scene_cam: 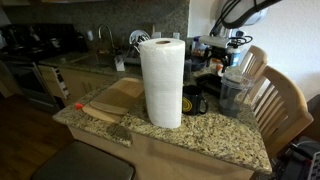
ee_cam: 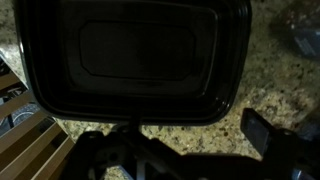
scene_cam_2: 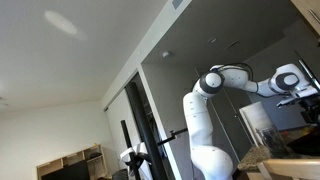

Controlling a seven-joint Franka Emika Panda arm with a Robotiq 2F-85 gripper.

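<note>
A black rectangular tray [ee_cam: 140, 50] fills the upper part of the wrist view and looks empty. Below its near rim stand the two dark fingers of my gripper, wide apart with nothing visible between them. Exterior view 1 puts the same tray [scene_cam: 209, 83] on the counter behind the mug, with the gripper [scene_cam: 219, 66] above or close to it. Whether the fingers touch the tray cannot be told. In exterior view 2 the white arm [scene_cam_2: 235, 78] reaches right, its gripper end small and unclear.
A paper towel roll [scene_cam: 162, 85] stands upright on the granite counter [scene_cam: 205, 140]. Near it are a black mug [scene_cam: 193, 101], a clear container [scene_cam: 235, 90] and a wooden board [scene_cam: 118, 96]. Chairs [scene_cam: 282, 105] line the right side. The front right counter is clear.
</note>
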